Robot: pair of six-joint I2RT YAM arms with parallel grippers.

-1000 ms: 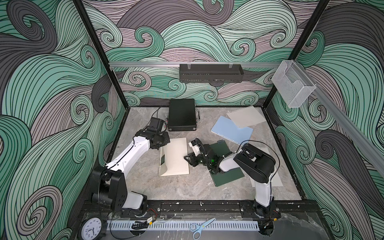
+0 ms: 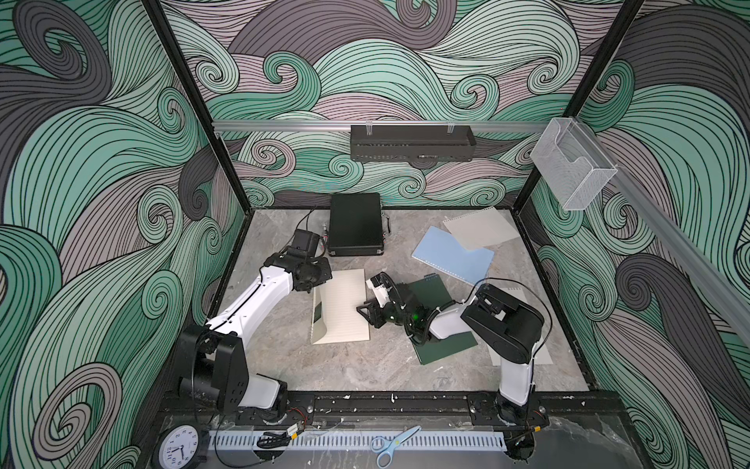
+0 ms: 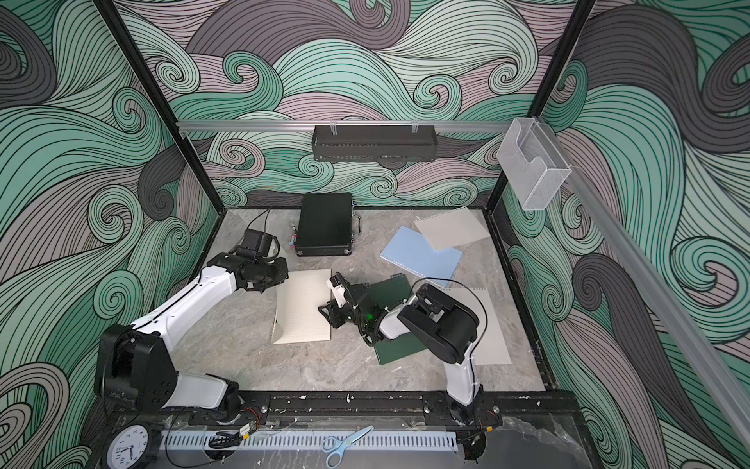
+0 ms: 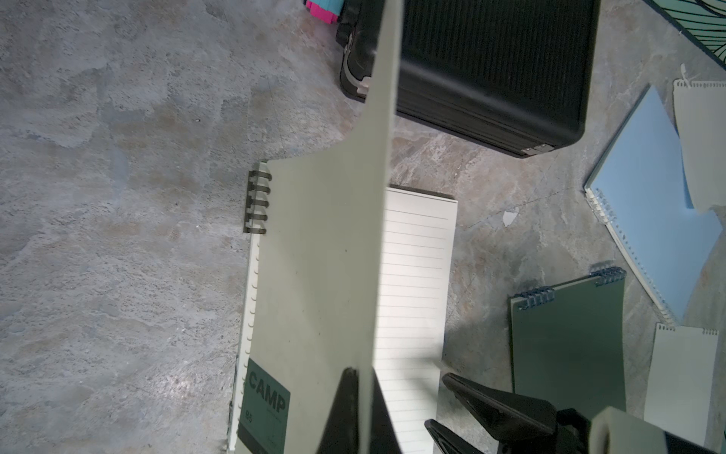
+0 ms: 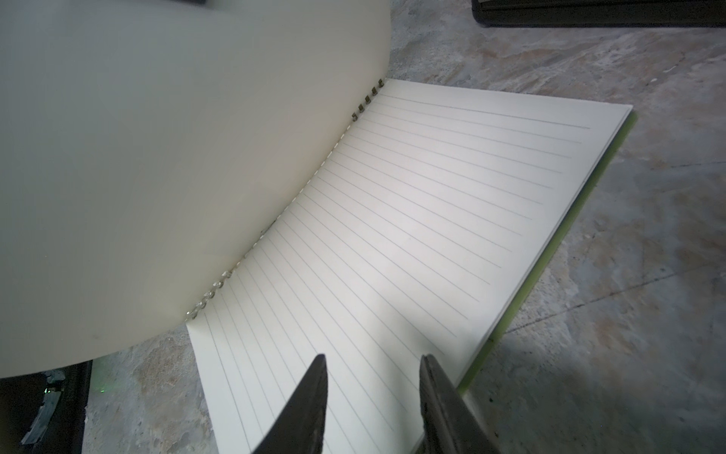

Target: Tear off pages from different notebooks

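Note:
A spiral notebook with a pale cover [image 4: 317, 249] lies open at the left of the table, its lined page [image 2: 346, 305] facing up. In the left wrist view the raised cover passes between the fingers of my left gripper, which is shut on it. My right gripper is open, low at the page's right edge; whether any paper lies between its fingers I cannot tell. A dark green notebook [image 4: 567, 340] lies partly under the right arm. Further back on the right is a blue notebook [image 2: 453, 254].
A black case [image 2: 355, 222] stands behind the open notebook. One pale spiral notebook [image 2: 488, 226] overlaps the blue notebook, and another lies at the right. Table in front of the open notebook is clear.
My right gripper has shifted slightly left, toward the lined page, and the right arm's elbow has moved a little. The left arm and the raised cover look unchanged.

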